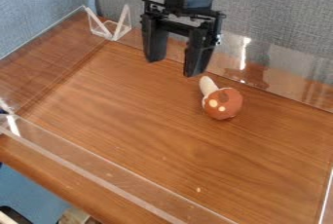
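My gripper [173,55] hangs above the back middle of a wooden table [143,140], its two black fingers open with nothing between them. Below and to the right of it a toy mushroom [223,103] lies on its side, with a red-orange cap with pale spots facing the front and a white stem pointing to the back left.
Clear low walls edge the table at the front and back. A white wire-like frame [109,28] stands at the back left corner. The left and front middle of the tabletop are bare.
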